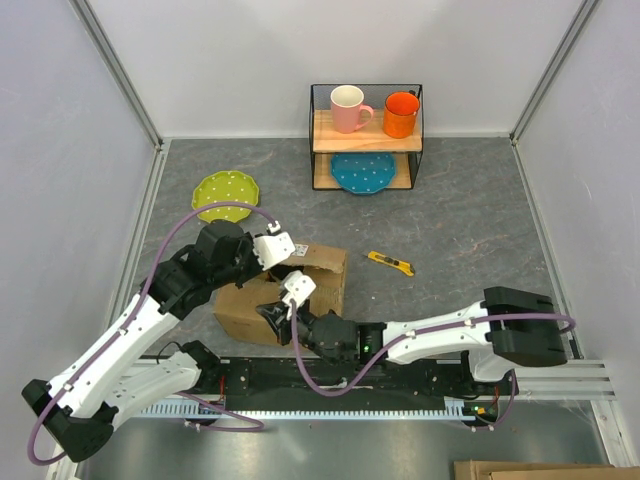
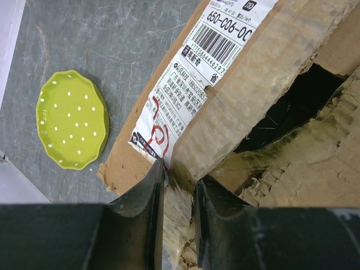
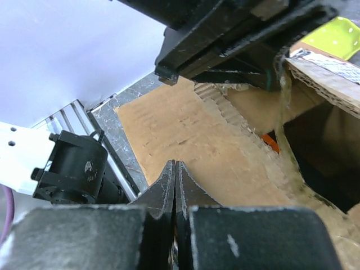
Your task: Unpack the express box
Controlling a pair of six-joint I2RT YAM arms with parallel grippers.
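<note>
The cardboard express box [image 1: 235, 310] lies at the near left of the table, its top torn open over a dark inside. A shipping label [image 2: 180, 93] covers one flap. My left gripper is partly open at that flap's torn edge, with cardboard and tape showing between its fingers; how firmly they touch is unclear. Over the near side of the box, my right gripper is shut, nothing visible between its fingertips, and a broad cardboard panel [image 3: 180, 135] spreads behind it. Something orange [image 3: 270, 142] peeks out within the opening; most of the contents are hidden.
A yellow utility knife [image 1: 391, 263] lies right of the box. Beyond the box at left is a green dotted plate [image 1: 226, 194]. A rack at the back holds a pink mug [image 1: 348, 108], an orange mug [image 1: 401, 115] and a blue plate [image 1: 363, 172]. The table's right side is clear.
</note>
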